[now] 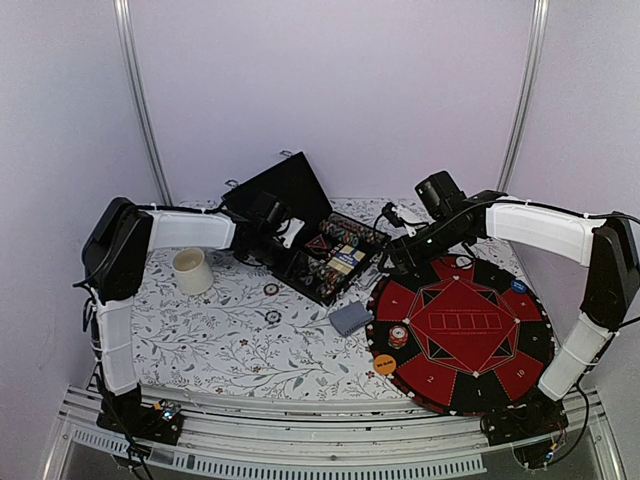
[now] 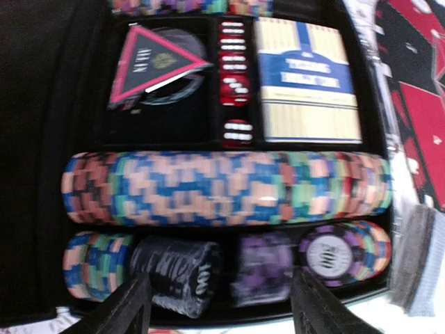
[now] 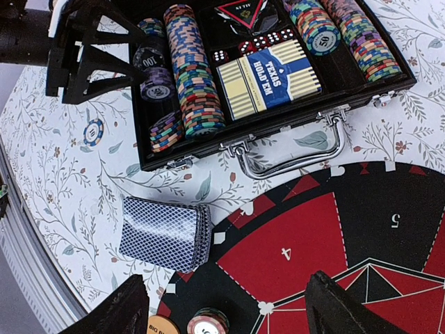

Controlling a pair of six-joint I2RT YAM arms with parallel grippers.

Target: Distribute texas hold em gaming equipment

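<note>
The open chip case (image 1: 345, 225) holds chip rows (image 3: 195, 90), dice and a card box (image 3: 268, 80). My left gripper is over its near end, fingers around the short row with black chips (image 2: 174, 275) and purple chips (image 2: 264, 268); whether it grips any is unclear. My right gripper stands open above the red-black mat (image 1: 458, 330), nothing between its fingers. A card deck (image 3: 163, 233) lies beside the mat, with a chip stack (image 1: 398, 336) and orange button (image 1: 384, 365) on the mat.
A white cylinder (image 1: 192, 271) stands at the left. Loose chips (image 1: 272, 317) lie on the patterned tabletop, which is mostly clear at the front left. The case's raised lid (image 1: 280, 180) is at the back.
</note>
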